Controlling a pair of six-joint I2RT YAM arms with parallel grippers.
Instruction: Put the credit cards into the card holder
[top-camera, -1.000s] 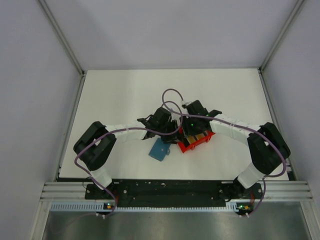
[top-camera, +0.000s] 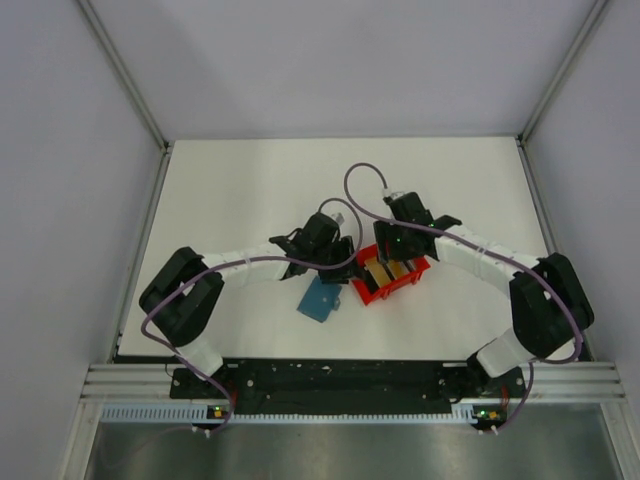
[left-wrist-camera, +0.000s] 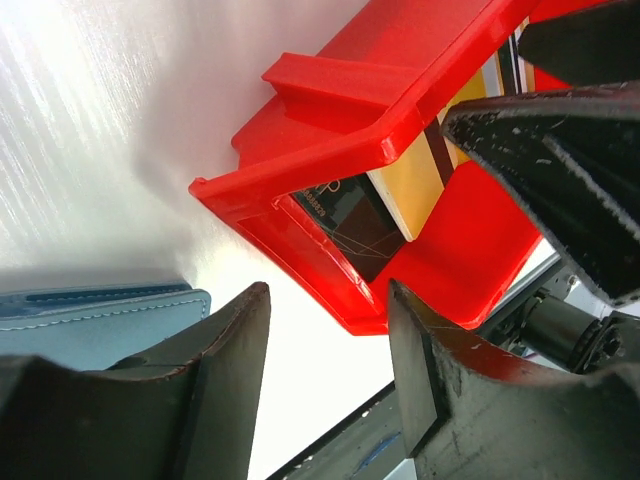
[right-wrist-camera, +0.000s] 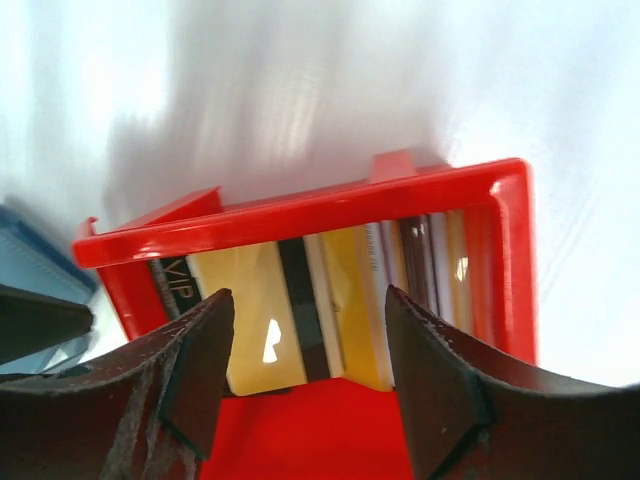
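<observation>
Several cards lean in a row inside a red tray (right-wrist-camera: 330, 213); in the right wrist view a black card marked VIP (right-wrist-camera: 178, 285) stands at its left end, with a gold card (right-wrist-camera: 255, 310) beside it. The blue card holder (top-camera: 320, 298) lies on the table left of the tray. Over the tray, my right gripper is open, its fingers apart above the cards and nothing held. My left gripper is open too, empty, by the tray's left end between it and the holder (left-wrist-camera: 110, 318).
In the left wrist view the right gripper's dark fingers (left-wrist-camera: 560, 170) reach close above the tray, so both grippers are near each other. The white table (top-camera: 230, 180) is bare behind the arms and along its sides.
My right gripper has moved right, away from the left gripper and further along the tray. The left arm has shifted slightly left. Tray and holder have stayed put.
</observation>
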